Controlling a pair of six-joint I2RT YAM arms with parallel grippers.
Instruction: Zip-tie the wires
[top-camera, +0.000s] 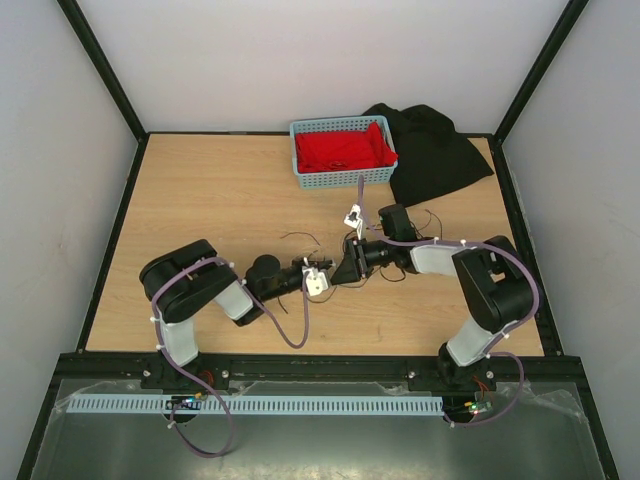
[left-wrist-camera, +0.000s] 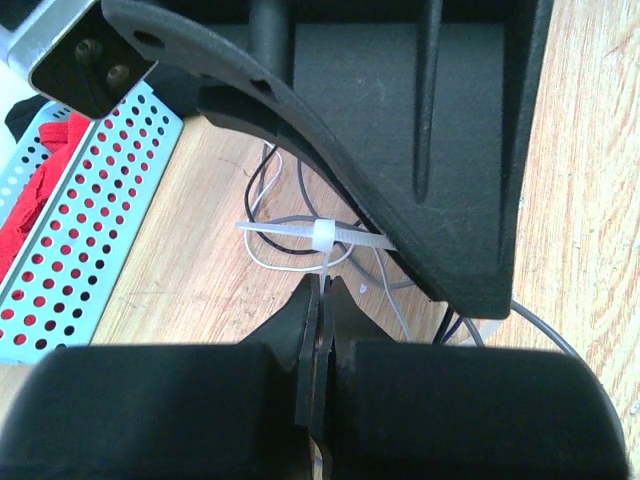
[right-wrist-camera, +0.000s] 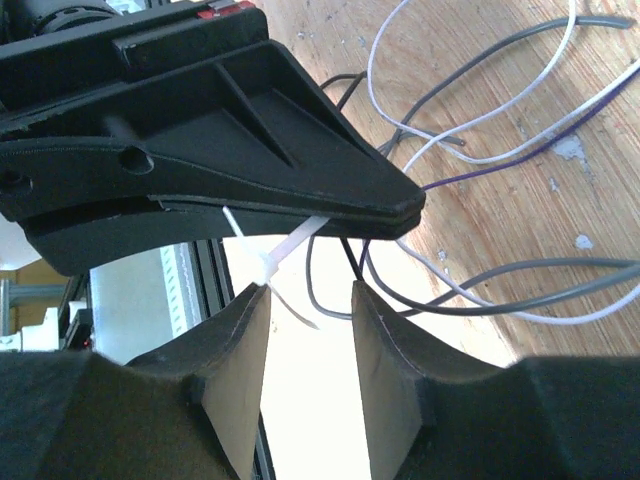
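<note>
The loose grey, white and black wires (right-wrist-camera: 540, 310) lie on the table between the grippers. A white zip tie (left-wrist-camera: 323, 235) crosses over them, its head upright in the left wrist view. My left gripper is shut, with the tie's thin strip running into its fingertips. My right gripper has its fingers apart at the zip tie (right-wrist-camera: 290, 245), close to the other gripper's body; whether they touch the tie is unclear. The right gripper's black body fills the top of the left wrist view, hiding part of the tie and wires.
A blue basket (top-camera: 330, 180) with red cloth (top-camera: 340, 150) stands at the back, beside a black cloth (top-camera: 430, 160). The left and front parts of the wooden table (top-camera: 190, 190) are mostly clear. The two arms nearly meet at the middle.
</note>
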